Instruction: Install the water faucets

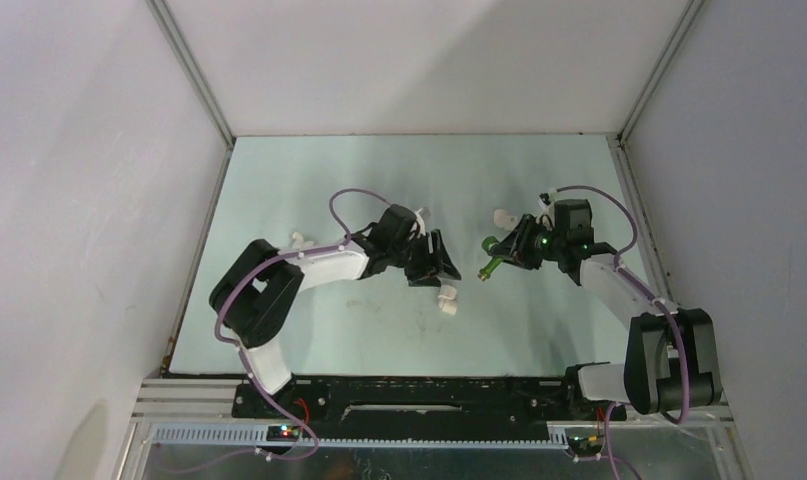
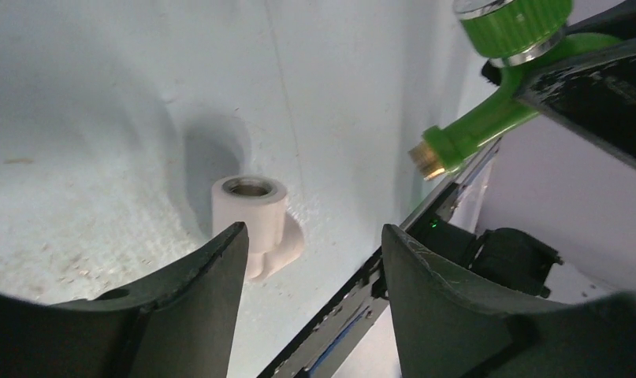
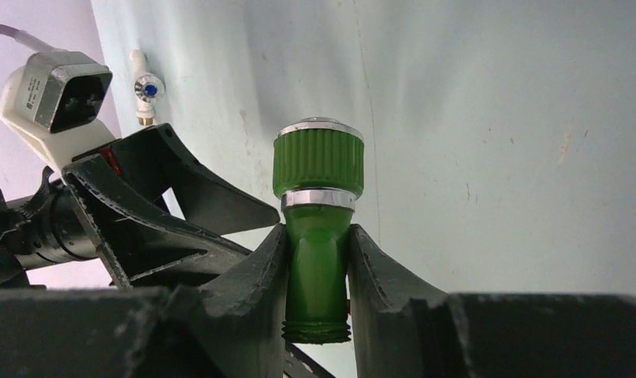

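Note:
In the top view a small white pipe fitting (image 1: 448, 299) lies on the table, just at the fingertips of my left gripper (image 1: 443, 264). The left wrist view shows its round socket (image 2: 250, 187) facing up, beside the left finger; the fingers (image 2: 401, 252) stand apart with the gap between them empty. My right gripper is shut on a green faucet (image 3: 318, 260), gripping its body between both fingers. The faucet's brass-tipped outlet (image 2: 433, 157) points down toward the table in the left wrist view.
A white faucet with a blue cap (image 3: 147, 88) lies at the left of the table, partly hidden by the left arm from above. Another white piece (image 1: 504, 219) rests beyond the right gripper. The front and back of the table are clear.

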